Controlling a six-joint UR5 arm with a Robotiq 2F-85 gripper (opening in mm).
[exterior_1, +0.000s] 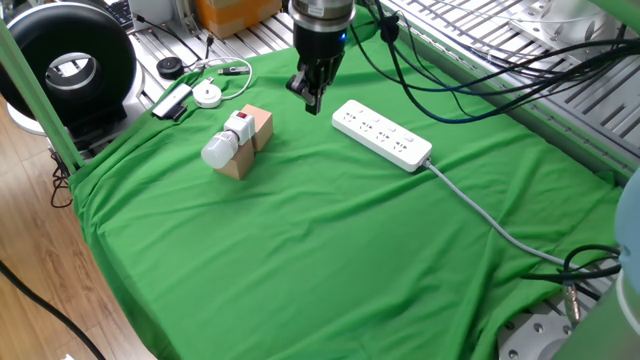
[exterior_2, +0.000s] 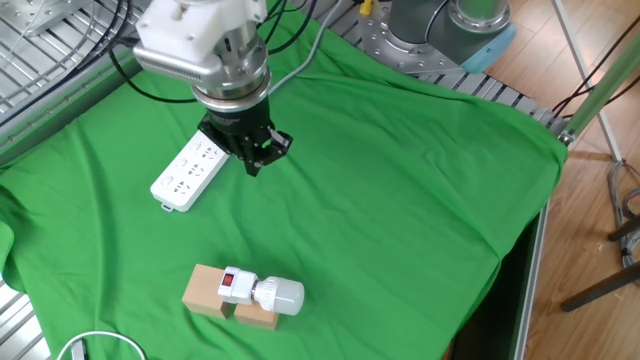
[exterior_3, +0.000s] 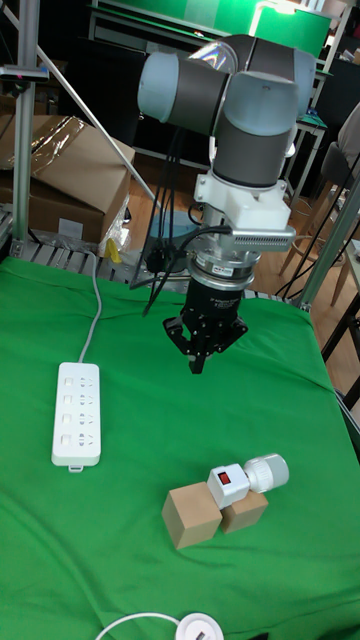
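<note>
My gripper (exterior_3: 197, 367) hangs in the air above the green cloth, its fingertips together and nothing visible between them. In exterior view 1 the gripper (exterior_1: 313, 108) appears between the bulb and the power strip. A white bulb (exterior_1: 220, 150) in a white socket adapter (exterior_1: 240, 125) with a red switch lies sideways on two cardboard blocks (exterior_2: 207, 290). The white power strip (exterior_1: 382, 136) lies flat on the cloth, apart from the blocks. In exterior view 2 the gripper (exterior_2: 253, 168) partly covers one end of the strip (exterior_2: 188, 172).
A grey cable (exterior_1: 490, 220) runs from the strip to the table's edge. A round white charger (exterior_1: 207, 94) with its cord and a small white device (exterior_1: 172, 101) lie by the cloth's border. Black cables hang beside the arm. Much of the green cloth (exterior_1: 290, 270) is bare.
</note>
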